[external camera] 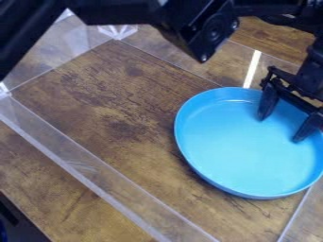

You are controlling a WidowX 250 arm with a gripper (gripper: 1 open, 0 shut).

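A large blue round tray (233,151) lies on the wooden surface at the centre right. My black gripper (282,117) reaches in from the right edge, its fingers down inside the tray's upper right part, by the rim. The two fingertips stand apart; I see nothing clearly held between them. The black arm crosses the top of the view.
The wooden surface (94,113) left of the tray is bare. Clear plastic walls run along the left and lower left, with a clear piece near the top left. A white strip (252,68) lies behind the tray.
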